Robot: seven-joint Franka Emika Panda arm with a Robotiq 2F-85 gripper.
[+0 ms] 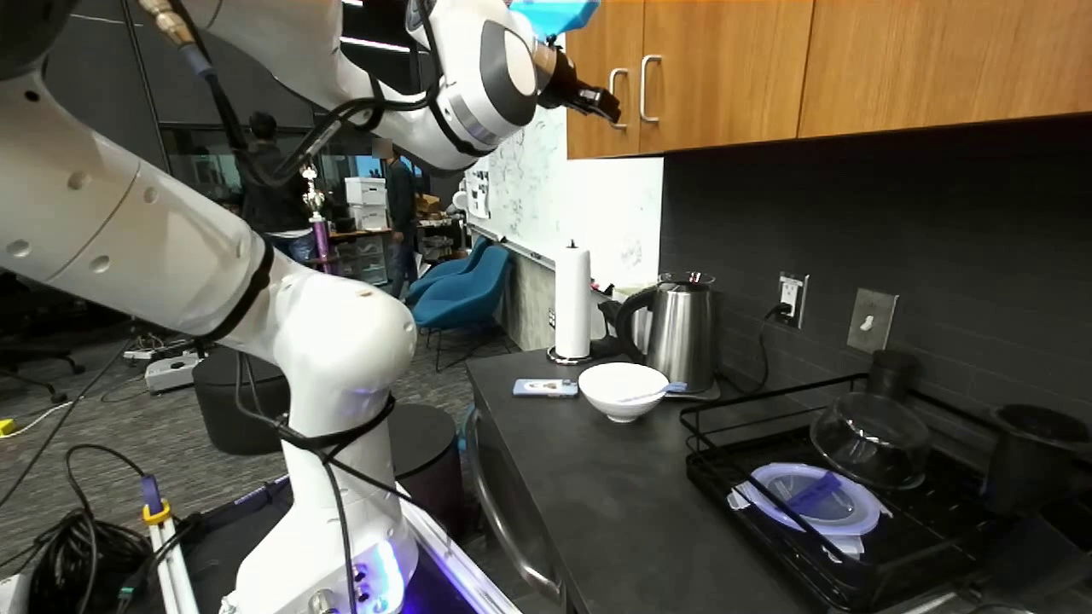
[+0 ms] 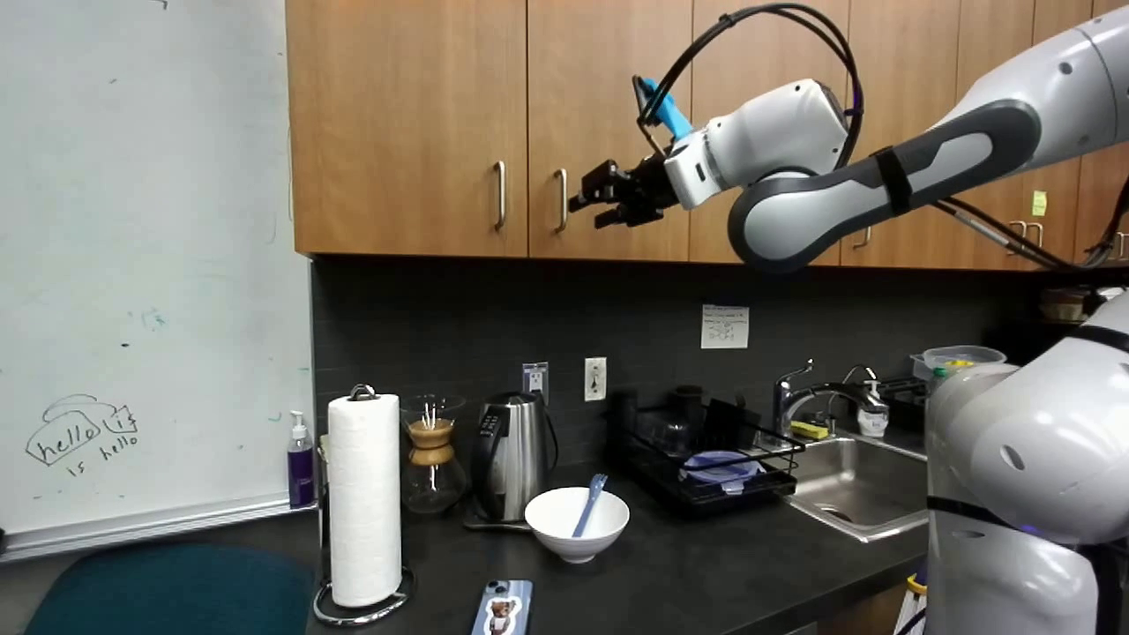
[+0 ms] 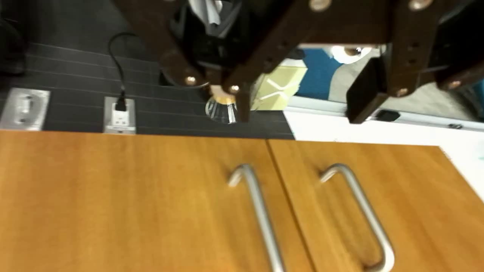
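My gripper (image 2: 588, 210) is up in front of the wooden wall cabinet (image 2: 407, 116), held partly open. In the wrist view its dark fingers (image 3: 243, 102) stand apart with nothing between them. Two cabinet doors carry metal bar handles: one nearer the whiteboard (image 2: 500, 196), the other (image 2: 562, 199) close to my fingertips in exterior view 2. The wrist view shows that nearer handle (image 3: 261, 208) and its neighbour (image 3: 363, 204) clear of the fingers, somewhat blurred. Both doors look closed. Exterior view 1 has the gripper (image 1: 604, 106) just left of the handles.
On the dark counter (image 1: 532, 450) below are a white bowl (image 1: 619, 394) with a blue utensil, a steel kettle (image 2: 516, 455), a paper towel roll (image 2: 362, 497) and a phone (image 2: 503, 608). A black dish rack (image 2: 704, 492) stands by the sink (image 2: 863, 481).
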